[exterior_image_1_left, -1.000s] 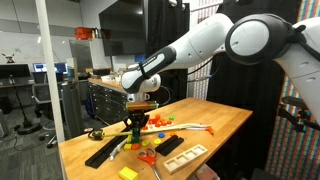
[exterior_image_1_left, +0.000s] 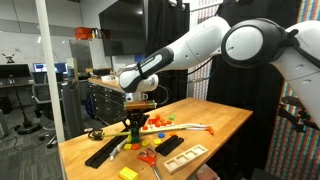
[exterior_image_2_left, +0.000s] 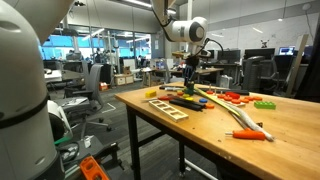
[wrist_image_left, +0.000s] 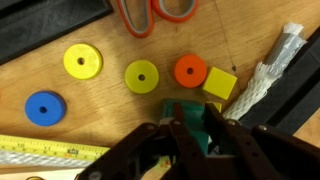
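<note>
A green block (wrist_image_left: 192, 113) shows between the dark fingertips at the bottom of the wrist view. My gripper is shut on it, and the fingers cover much of its surface. Exterior view 1 has the gripper (exterior_image_1_left: 134, 114) pointing down over the left part of the table, the green block (exterior_image_1_left: 135, 132) just under it. In exterior view 2 the green block (exterior_image_2_left: 189, 88) appears low among the other pieces; whether it touches the tabletop I cannot tell.
Close by lie yellow (wrist_image_left: 141, 76), orange (wrist_image_left: 189, 71) and blue discs (wrist_image_left: 45, 108), a yellow cube (wrist_image_left: 220, 83), red-handled scissors (wrist_image_left: 150, 12) and a yellow measuring tape (wrist_image_left: 50, 150). A wooden frame (exterior_image_1_left: 186, 158) lies nearer the front. The table's right side (exterior_image_1_left: 225, 120) is largely bare.
</note>
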